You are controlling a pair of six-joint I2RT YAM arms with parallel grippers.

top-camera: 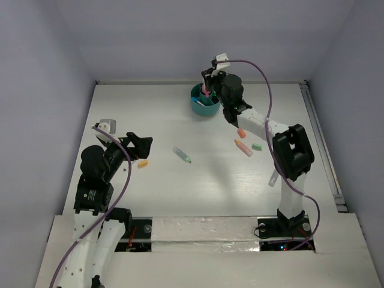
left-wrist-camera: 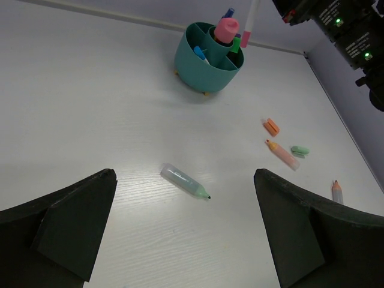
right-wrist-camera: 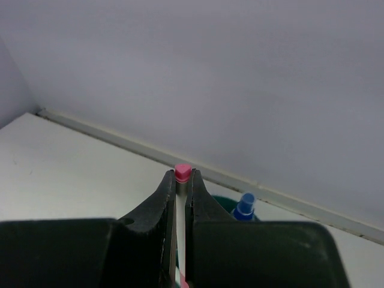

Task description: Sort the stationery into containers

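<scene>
A pale stick with pink ends [left-wrist-camera: 247, 35], a marker by its look, is pinched upright in my shut right gripper. In the left wrist view its lower pink end is over or beside the right part of the round teal container [left-wrist-camera: 195, 73]; whether it is inside the rim I cannot tell. That divided container holds a pink-topped item [left-wrist-camera: 227, 29] and blue and green pieces. My left gripper stands open and empty at the left. A pale green-tipped marker [left-wrist-camera: 185, 181] lies on the table beyond its fingers.
On the right lie an orange eraser-like block [top-camera: 241, 132], an orange marker [top-camera: 243, 148], a green piece [top-camera: 257, 147] and a pale pencil-like item [top-camera: 273, 178]. A yellow piece [top-camera: 143, 163] sits beside the left gripper. Mid-table is mostly clear.
</scene>
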